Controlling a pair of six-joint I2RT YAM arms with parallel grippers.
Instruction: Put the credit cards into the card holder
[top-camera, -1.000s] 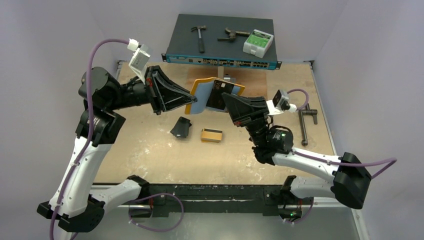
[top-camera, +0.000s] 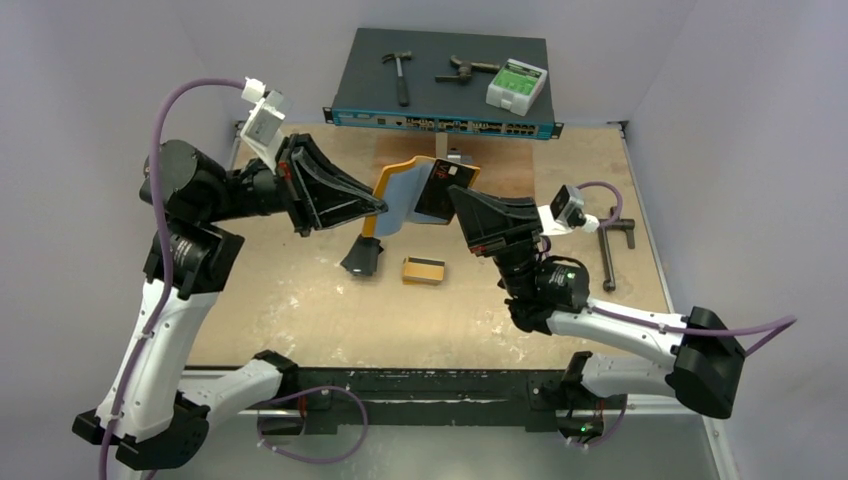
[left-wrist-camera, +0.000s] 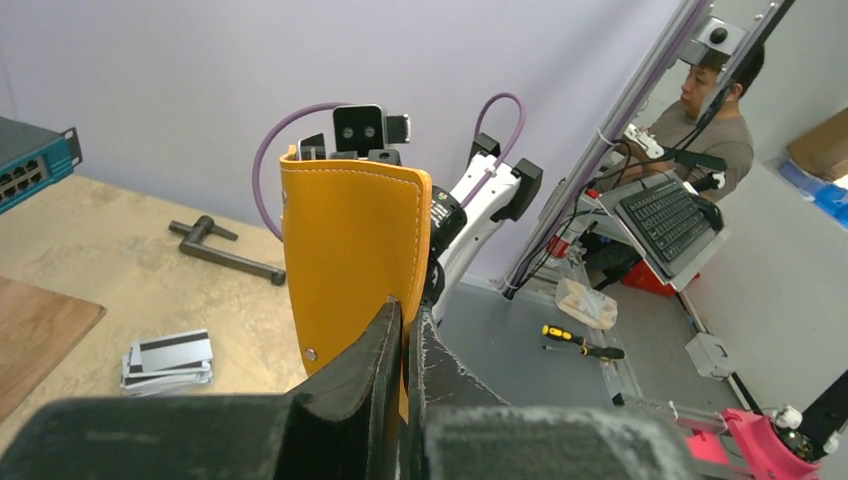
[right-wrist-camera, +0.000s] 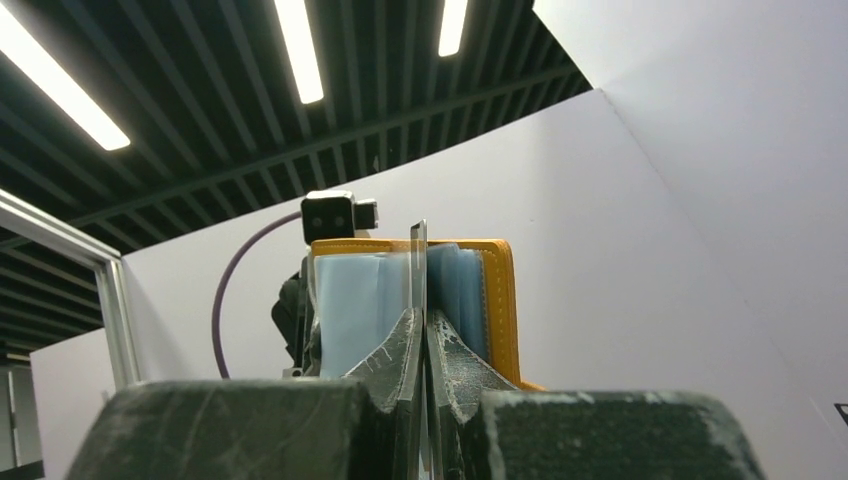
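Observation:
Held up over the table is the yellow card holder (top-camera: 377, 195), spread partway with its pale blue inside (top-camera: 405, 190) facing the top view. My left gripper (top-camera: 381, 207) is shut on its left edge; the left wrist view shows its stitched yellow cover (left-wrist-camera: 355, 250). A black credit card (top-camera: 445, 185) lies against the right part of the blue inside, and my right gripper (top-camera: 455, 190) is shut on its end. From the right wrist, that card (right-wrist-camera: 418, 265) appears edge-on before the blue pockets (right-wrist-camera: 350, 310). How deep it sits in a pocket cannot be told.
Something black and a small stack of cards lie on the table. A stack of grey cards (left-wrist-camera: 168, 362) shows in the left wrist view. At right lies a dark tool (top-camera: 606, 250); the rack unit (top-camera: 440, 80) spans the back.
The left gripper and holder shifted left, the right gripper and card slightly right. The left gripper ends slightly left of where it was, and the holder's angle has changed.

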